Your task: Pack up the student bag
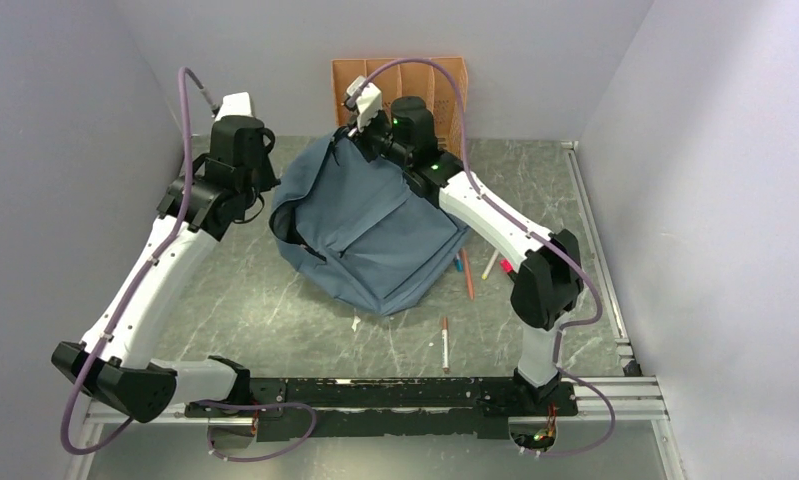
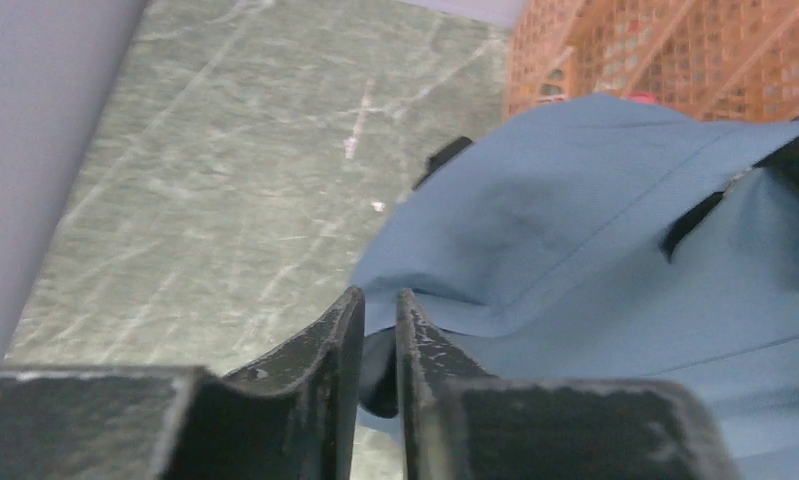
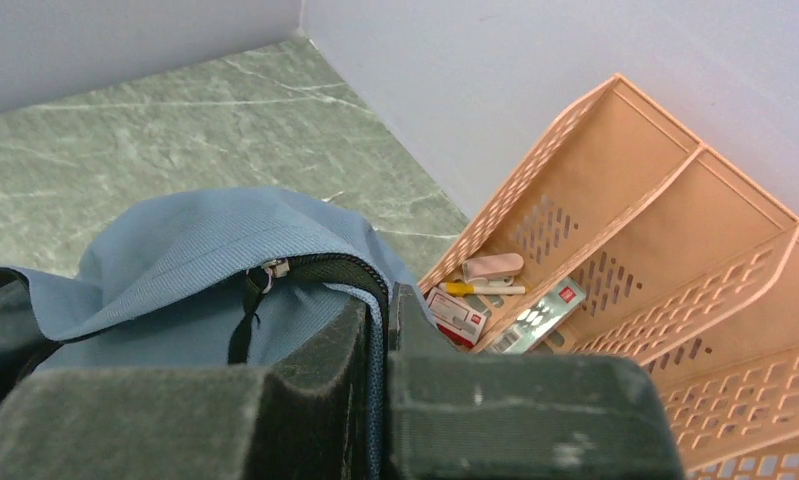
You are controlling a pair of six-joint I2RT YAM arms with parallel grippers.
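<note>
A blue-grey bag (image 1: 370,240) lies on the table, its top edge lifted toward the back. My right gripper is shut on the bag's zippered rim, near a metal zipper pull (image 3: 276,269) with a black tab; in the top view it is high, in front of the organizer. My left gripper is left of the bag, over its edge in the left wrist view, fingertips close together with a narrow gap and nothing seen held between them.
An orange organizer (image 1: 445,90) at the back holds small stationery items in its compartments. Several markers, such as one (image 1: 445,345) at the front, lie on the table right of and before the bag. Table space is clear at left.
</note>
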